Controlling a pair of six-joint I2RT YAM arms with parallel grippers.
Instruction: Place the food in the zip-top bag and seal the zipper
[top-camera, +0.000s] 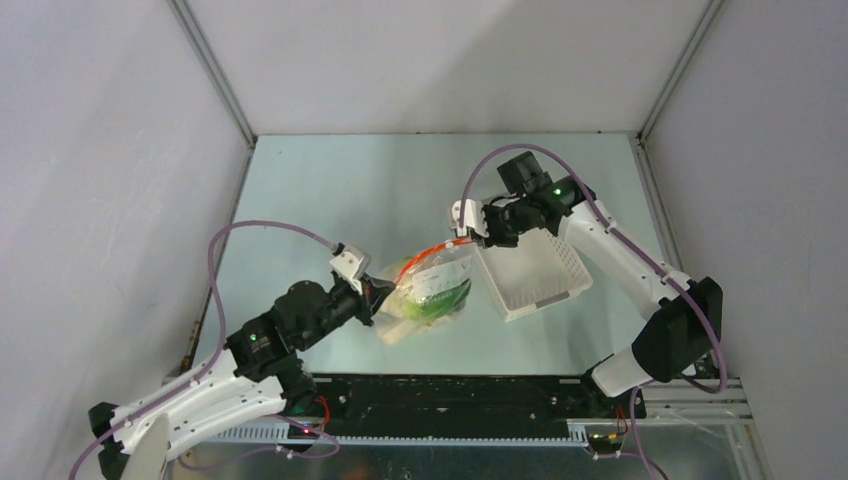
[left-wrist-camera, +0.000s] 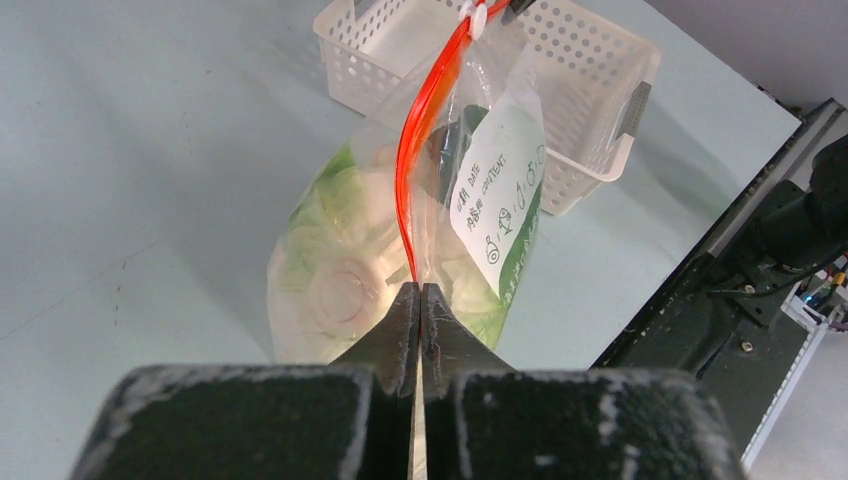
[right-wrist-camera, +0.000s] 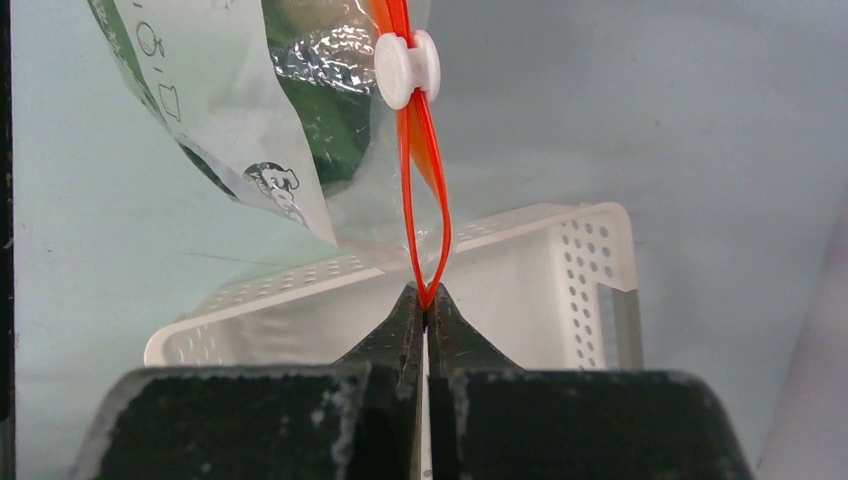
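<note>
The clear zip top bag (top-camera: 430, 290) with food inside, pale and green, has a printed panel and a red zipper (left-wrist-camera: 430, 110). My left gripper is shut on the bag at one end of the zipper. My right gripper is shut on the red zipper's looped far end. A white slider (right-wrist-camera: 398, 70) sits on the zipper near the right gripper, a short way from its fingertips. The zipper runs taut between the two grippers in the top view.
A white perforated basket (top-camera: 535, 300) stands right of the bag, partly under the right arm. The left and back of the table (top-camera: 310, 180) are clear. Walls enclose the sides and back, and a dark rail runs along the front edge.
</note>
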